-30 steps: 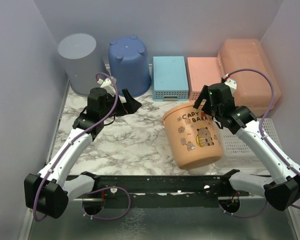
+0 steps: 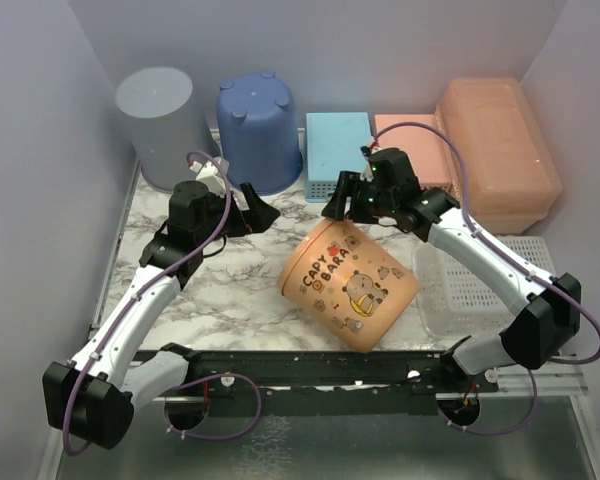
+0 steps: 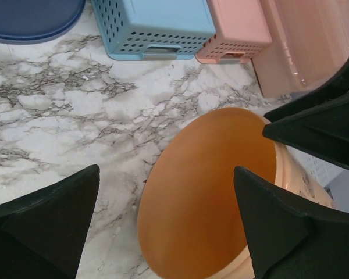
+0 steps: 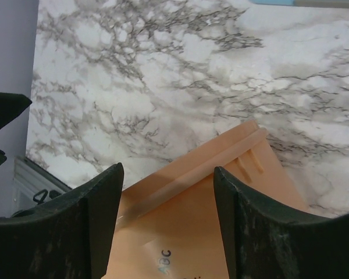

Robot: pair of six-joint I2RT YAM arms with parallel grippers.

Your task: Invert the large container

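The large orange container (image 2: 345,290), printed with a capybara and "CAPY BARA", leans tilted over the table. Its open mouth faces up and to the left, and the bare inside (image 3: 203,192) shows in the left wrist view. My right gripper (image 2: 345,205) is shut on its rim (image 4: 186,180) at the top right side; in the right wrist view the rim passes between the fingers. Left of the container, my left gripper (image 2: 260,210) hangs open and apart from it, with nothing gripped between its fingers. Whether the container's base touches the table cannot be told.
Along the back stand a grey bin (image 2: 160,130), an upturned blue bin (image 2: 258,140), a blue basket (image 2: 338,150) and a pink basket (image 2: 410,130). A large peach tub (image 2: 500,150) and a white crate (image 2: 480,290) occupy the right. The marble table (image 2: 195,300) lies clear at left.
My right gripper has moved left, carrying the container's rim with it. The container has shifted left and tipped further, its mouth turning leftward. The left arm has hardly moved.
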